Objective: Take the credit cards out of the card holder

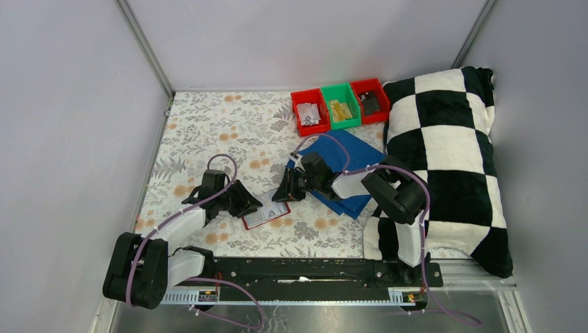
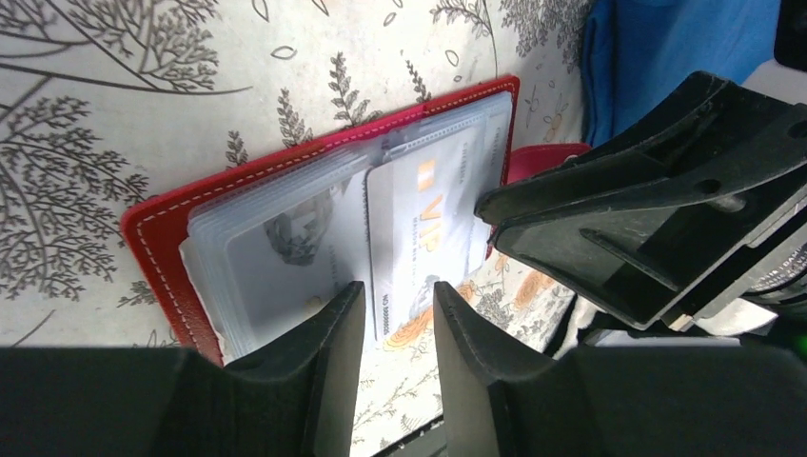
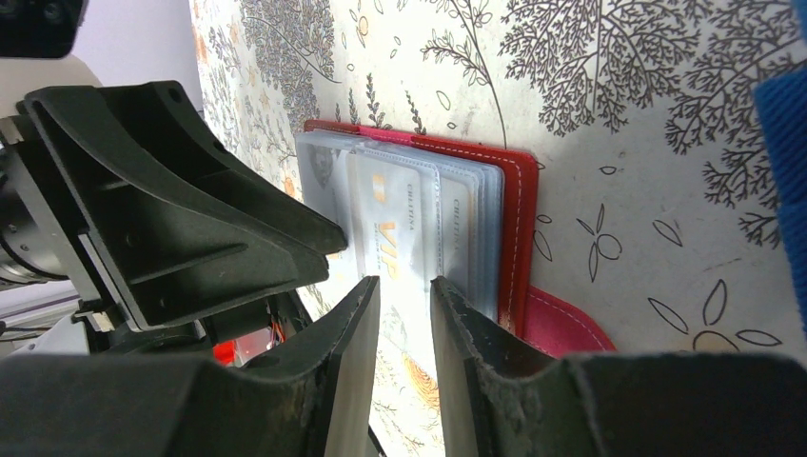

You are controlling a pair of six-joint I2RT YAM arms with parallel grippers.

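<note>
The red-edged card holder (image 1: pixel 267 217) lies open on the patterned cloth, its clear sleeves facing up. A white card with VIP lettering lies over the sleeves; in the right wrist view its right part (image 3: pixel 455 224) appears under the clear plastic. Above its left edge is my left gripper, partly open, with a gap between the fingertips. My right gripper is over the holder's right side, also parted. The card shows beyond that gap, but contact with either fingertip cannot be told.
Two red bins (image 1: pixel 299 98) (image 1: pixel 376 88) and a green bin (image 1: pixel 347 89) at the back hold small items. Blue cloth (image 1: pixel 357 156) lies under the right arm, beside a checkered pillow (image 1: pixel 447 149). The cloth's back left is clear.
</note>
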